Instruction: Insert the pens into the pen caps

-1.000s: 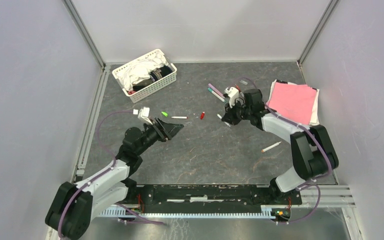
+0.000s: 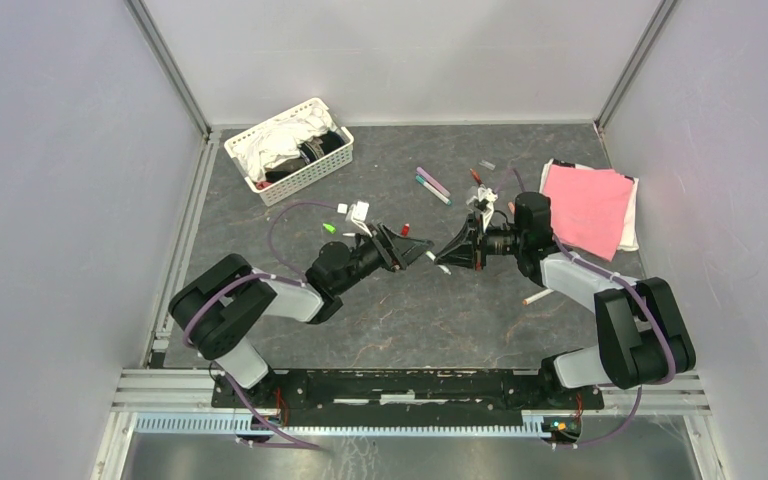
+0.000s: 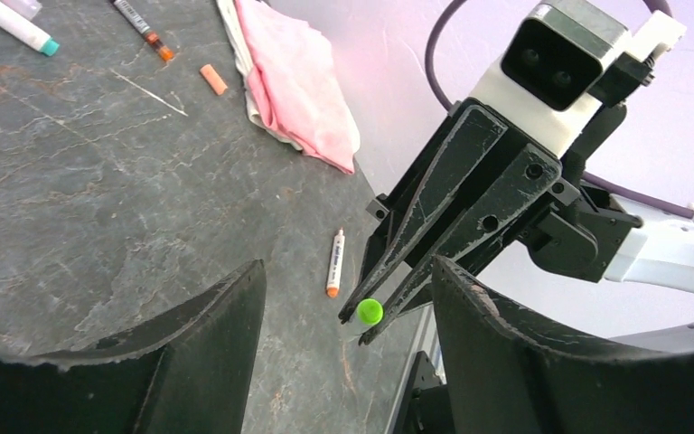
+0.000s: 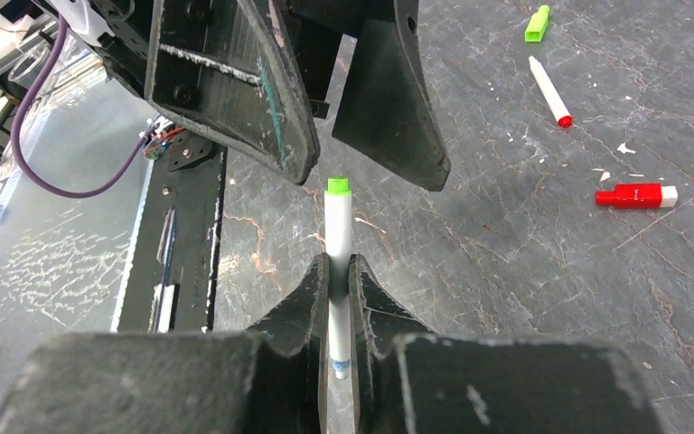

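My right gripper is shut on a white pen with a green end (image 4: 338, 217), held upright in the right wrist view. My left gripper stands part open just beside it in the top view, its fingers empty around that green end. On the table lie a green cap (image 4: 536, 24), a red cap (image 4: 629, 195), a white pen with a red end (image 4: 549, 91), and pens near the back (image 2: 433, 188).
A white basket (image 2: 300, 180) with cloths stands at the back left, and a pink cloth (image 2: 585, 208) lies at the right. Another pen (image 3: 335, 262) lies to the right. The front middle of the table is clear.
My left arm has moved right toward the right gripper. The right gripper has moved slightly forward and right, holding the pen.
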